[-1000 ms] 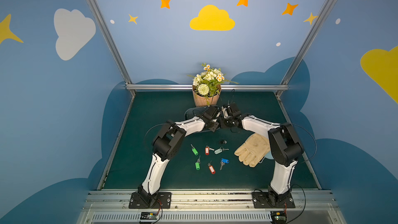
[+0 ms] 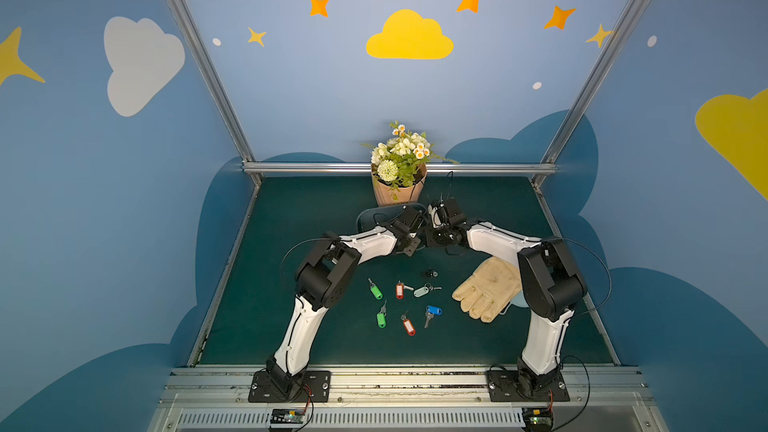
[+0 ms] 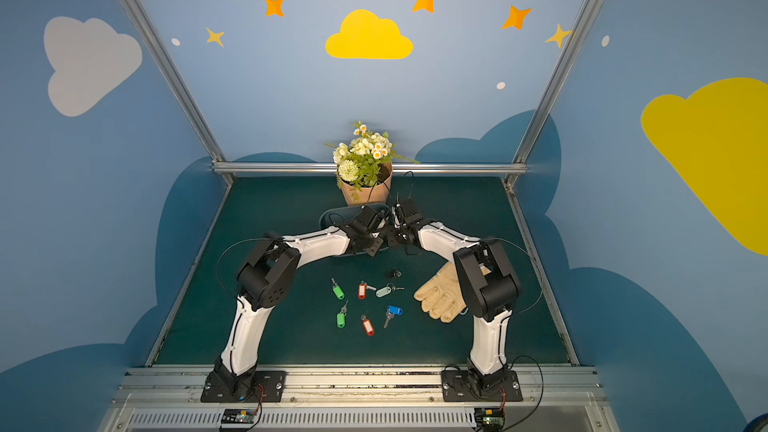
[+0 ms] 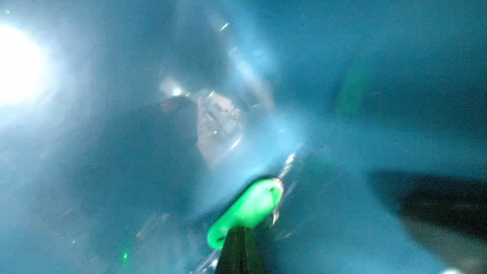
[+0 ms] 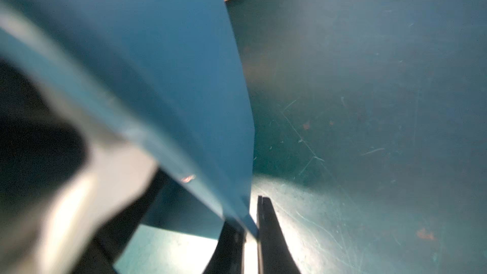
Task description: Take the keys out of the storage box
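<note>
The dark blue-grey storage box (image 2: 369,217) stands at the back, mostly covered by both wrists in the top views. Inside it, in the left wrist view, lies a green key tag (image 4: 253,202) with a metal ring. My left gripper is shut, its tip overlapping the tag's lower end; whether the tag is pinched or only behind the tip does not show. My right gripper is shut on the wall of the box (image 5: 203,71). Several tagged keys lie on the table in front, including green (image 2: 376,291), red (image 2: 409,326) and blue (image 2: 433,310) ones.
A flower pot (image 2: 399,189) stands close behind the box. A beige glove (image 2: 486,289) lies front right, partly under my right arm. A small black item (image 2: 432,273) sits between box and keys. Table space at the far left is bare.
My left arm has shifted very slightly at the box. Some flowers in the pot have moved a little. The right arm and the keys on the table look unmoved.
</note>
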